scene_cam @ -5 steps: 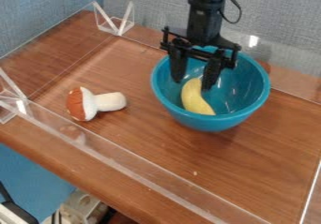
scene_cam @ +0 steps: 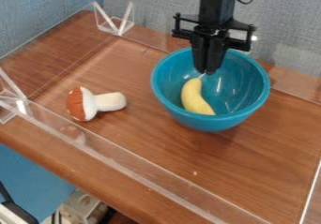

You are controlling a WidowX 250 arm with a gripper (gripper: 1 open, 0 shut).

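Note:
My black gripper (scene_cam: 207, 50) hangs over the back of a turquoise bowl (scene_cam: 238, 115), its fingers reaching down to about the rim. A pale, thin shape shows just below the fingertips, too small to tell what it is. In the bowl lies a yellow banana-like object (scene_cam: 196, 98). On the wooden table (scene_cam: 150, 181), left of the bowl, a toy mushroom (scene_cam: 96, 103) with an orange cap and white stem lies on its side.
A clear plastic barrier runs along the table's front edge. White brackets (scene_cam: 114, 22) stand at the back left and left edge. Grey padded walls close the back. Table left and right of the bowl is largely clear.
My gripper has risen out of the bowl, and its fingers now appear closer together. The bowl, banana and mushroom look nearly unmoved.

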